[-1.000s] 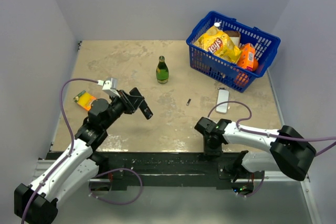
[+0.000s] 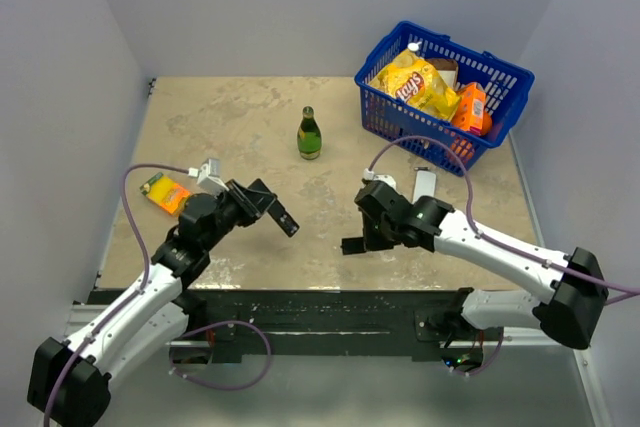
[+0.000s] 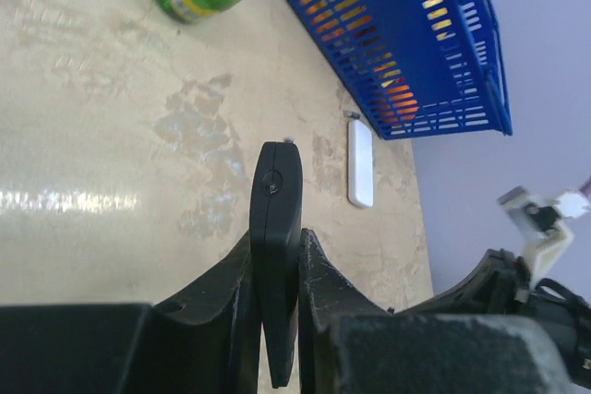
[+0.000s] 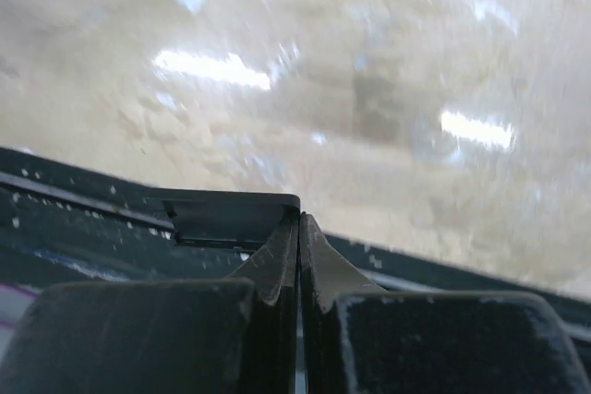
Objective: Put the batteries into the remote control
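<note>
The black remote (image 2: pixel 281 215) (image 3: pixel 279 191) is held raised at left of centre, my left gripper (image 2: pixel 258 199) shut on it. In the right wrist view a thin black panel, apparently the battery cover (image 2: pixel 352 246) (image 4: pixel 222 212), is pinched at the tips of my right gripper (image 2: pixel 371 244), which is shut, over the table's front part. In the top view the small battery seen earlier near the middle is hidden by the right arm or indistinct.
A green bottle (image 2: pixel 309 136) stands behind the remote. A blue basket (image 2: pixel 440 127) of snacks fills the back right, with a white slab (image 2: pixel 425 183) in front. A yellow packet (image 2: pixel 162 189) lies at left. Open table lies between the arms.
My right gripper has risen from the front edge and moved left and back, carrying the black panel. My left gripper and the remote have shifted slightly right and forward.
</note>
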